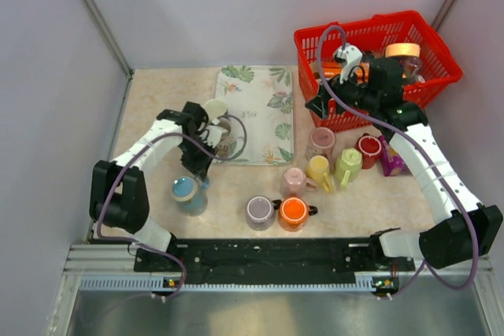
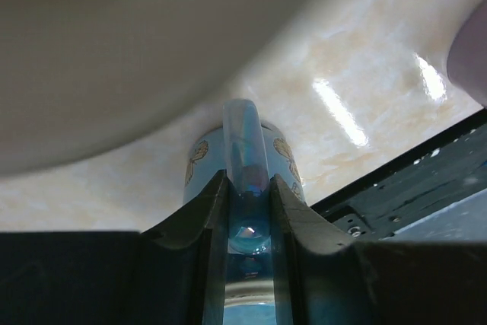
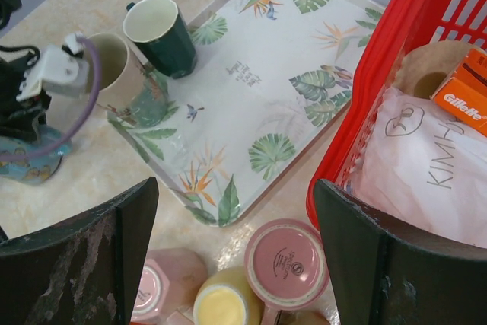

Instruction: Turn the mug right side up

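Observation:
A light blue mug (image 1: 192,203) with a brown pattern is at the left front of the table. My left gripper (image 1: 204,179) is beside it, shut on its clear blue handle (image 2: 245,150). In the left wrist view, the mug's blue wall (image 2: 204,164) shows behind the handle; much of the mug is covered by the fingers (image 2: 300,226). From above, its round blue end face shows; I cannot tell whether that is base or opening. At the right, my right gripper hangs open and empty near the red basket.
Two upright mugs, one dark green (image 3: 173,49) and one cream (image 3: 144,100), stand at the left of the leaf-patterned tray (image 1: 260,108). Upside-down grey (image 1: 261,213) and orange (image 1: 294,214) mugs sit at front centre; several others stand before the red basket (image 1: 433,88).

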